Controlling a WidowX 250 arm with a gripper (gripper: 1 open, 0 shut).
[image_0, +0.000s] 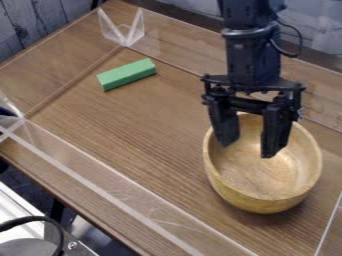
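My black gripper (247, 136) hangs over a round tan bowl (257, 190) at the right of the table, its fingers open with nothing visible between them. The bowl's inside looks empty where visible; the gripper hides its back part. A green block (127, 73) lies apart from them at the upper left.
The wooden table (107, 150) is otherwise clear in the middle and left. Clear plastic walls run near its edges. A dark cable and a grey object (27, 245) sit off the table at the lower left.
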